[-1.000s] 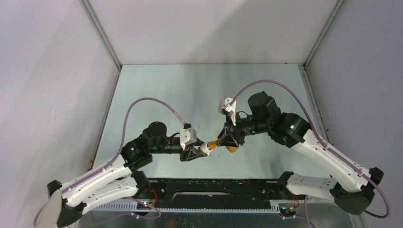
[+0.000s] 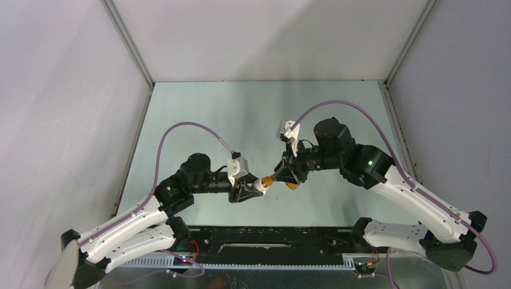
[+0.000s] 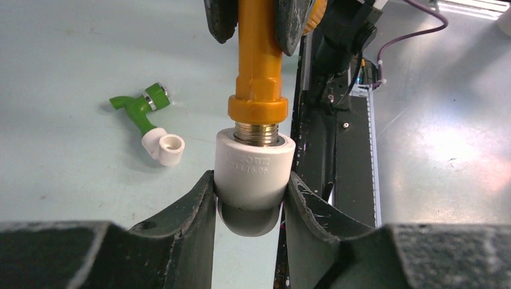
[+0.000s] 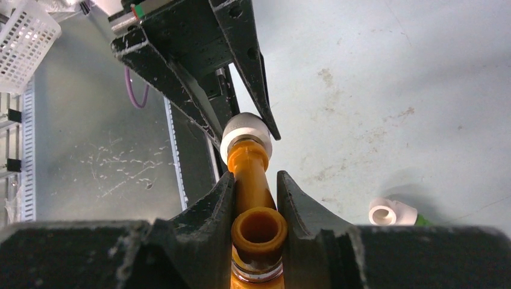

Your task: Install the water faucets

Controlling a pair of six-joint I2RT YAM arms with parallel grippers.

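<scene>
My left gripper point(image 2: 256, 189) is shut on a white plastic fitting point(image 3: 253, 168). My right gripper point(image 2: 277, 174) is shut on an orange faucet point(image 4: 253, 186), held end-on to the fitting with its brass threaded end point(image 3: 256, 133) at the fitting's mouth. Several thread turns show between the orange collar and the white rim; how far it is engaged I cannot tell. In the right wrist view the faucet runs from the fitting toward my right gripper's fingers, its open orange outlet facing up between them.
A green faucet with a white fitting point(image 3: 163, 146) lies on the pale table point(image 2: 199, 108). The table's back is clear; a black rail point(image 2: 271, 238) runs along its front edge. A white basket point(image 4: 24, 45) appears beyond the edge in the right wrist view.
The right arm has shifted slightly in the top view, most recently a little up and left. The left arm is nearly still; both parts remain held together.
</scene>
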